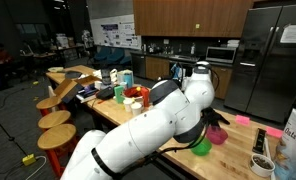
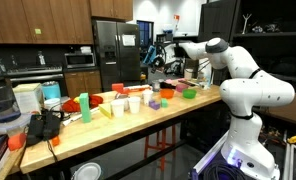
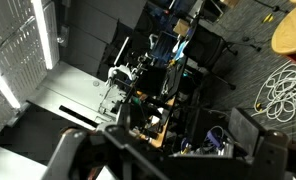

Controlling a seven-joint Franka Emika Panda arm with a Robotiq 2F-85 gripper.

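Note:
My gripper [image 2: 151,56] is raised well above the table, at the end of the outstretched arm in exterior view 2. Dark fingers [image 3: 266,150] stand wide apart along the bottom of the wrist view, and nothing shows between them. That view is steeply tilted and looks out across the room, with no tabletop object near the fingers. On the table [image 1: 178,158] are a green bowl [image 1: 201,147] and a pink bowl [image 1: 217,135], both below the arm in exterior view 1. The arm partly covers the green bowl.
White cups [image 2: 134,104], a green box [image 2: 85,106] and other items crowd parts of the table. A round container [image 1: 261,165] sits near its right end. Stools [image 1: 56,137] stand beside it. Ceiling lights [image 3: 3,82] and floor cables [image 3: 280,92] show in the wrist view.

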